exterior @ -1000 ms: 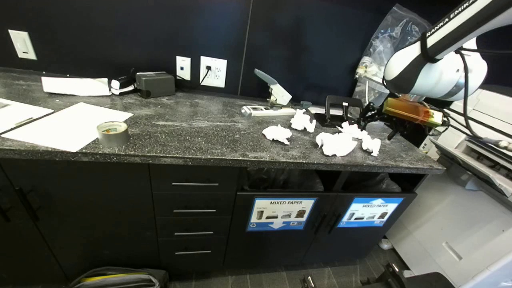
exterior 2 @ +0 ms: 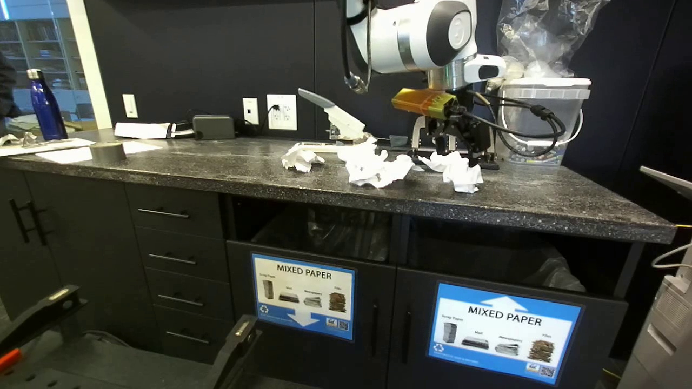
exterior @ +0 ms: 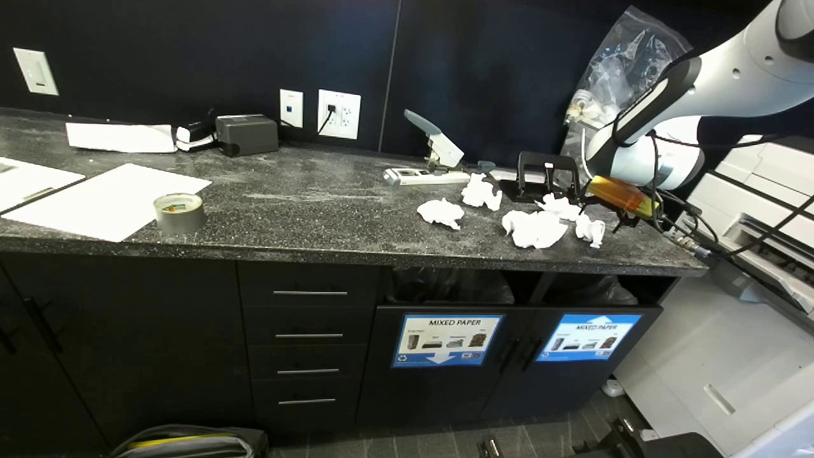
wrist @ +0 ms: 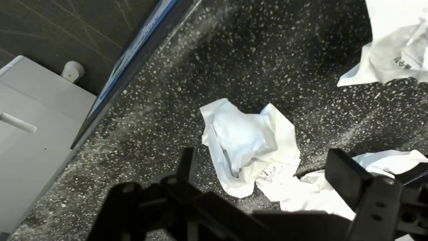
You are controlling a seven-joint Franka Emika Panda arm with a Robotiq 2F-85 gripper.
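Several crumpled white papers lie on the dark speckled countertop (exterior: pixel 328 217). In the wrist view one crumpled paper (wrist: pixel 248 140) sits ahead of my gripper, between the lines of its two widely spaced fingers. My gripper is open and holds nothing. A second crumpled paper (wrist: pixel 321 196) touches the first and runs behind the right finger (wrist: pixel 347 178). Another paper (wrist: pixel 401 52) shows at the upper right. From outside, the rightmost paper (exterior: pixel 589 229) is close below the gripper, with a larger wad (exterior: pixel 534 228) to its left and a separate one (exterior: pixel 440 213) farther left.
Behind the papers stand a stapler (exterior: pixel 435 152) and a black hole punch (exterior: pixel 545 175). A clear bucket (exterior 2: pixel 545 116) is at the back right. Mixed-paper bins open below the counter's front edge. Tape (exterior: pixel 180 213) and flat sheets lie at the left, with clear counter between.
The arm has moved left and its gripper has come lower, nearer the rightmost papers. The papers lie where they were.
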